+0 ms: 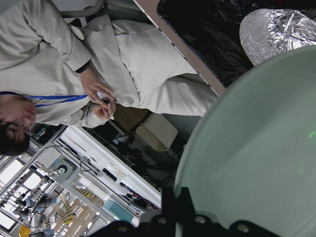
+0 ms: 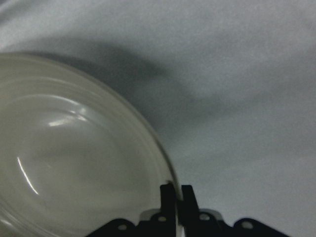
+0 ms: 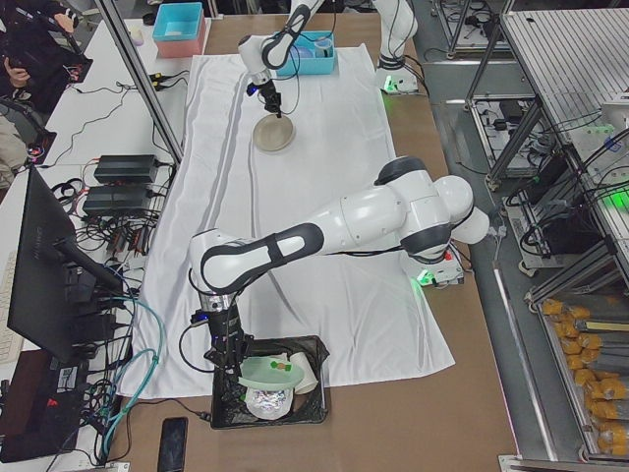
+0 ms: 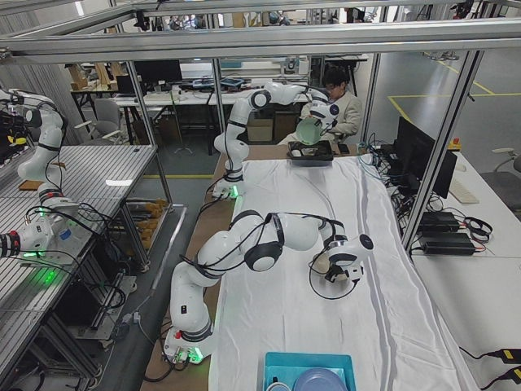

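A pale green plate (image 3: 270, 376) (image 1: 252, 143) is tilted over the black container (image 3: 226, 403) at the near end, my left gripper shut on its rim. Under it are a foil-covered item (image 3: 270, 404) (image 1: 276, 32) and a white item (image 3: 306, 382). At the far end, my right gripper is shut on the rim of a beige plate (image 3: 273, 138) (image 2: 79, 148), which is over the white cloth (image 2: 247, 98); whether it rests on it I cannot tell.
A blue bin (image 3: 314, 67) (image 4: 308, 358) with dishes stands beside the right arm. A monitor (image 3: 39, 285) and cables line one side, and a phone (image 3: 172, 444) lies by the black container. A seated person (image 1: 59, 74) is beyond the container. The middle cloth is clear.
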